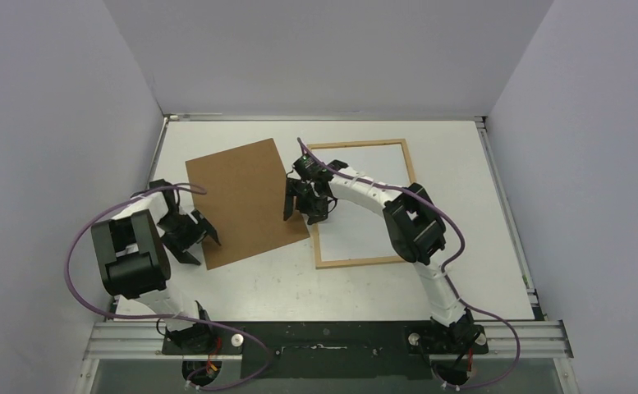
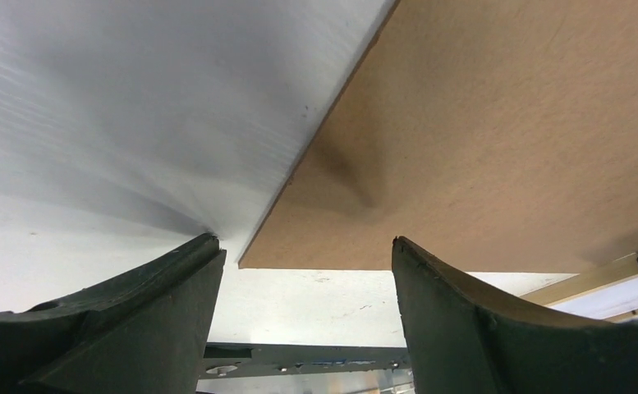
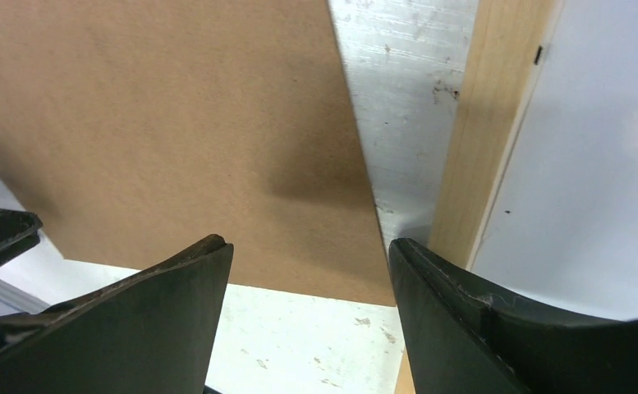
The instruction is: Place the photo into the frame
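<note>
The brown board [image 1: 241, 197] lies tilted on the white table, left of the wooden frame [image 1: 360, 263], which holds a white sheet [image 1: 364, 222]. My left gripper stands open low at the board's left edge, near its front corner, with no object held between its fingers. My right gripper stands open over the board's right edge beside the frame's left bar [image 3: 484, 123], one fingertip at the narrow strip of table between board and frame. Which item is the photo I cannot tell for certain.
Walls enclose the table at the back and both sides. Bare table [image 1: 291, 291] runs along the front and to the right of the frame. Purple cables arc over both arms.
</note>
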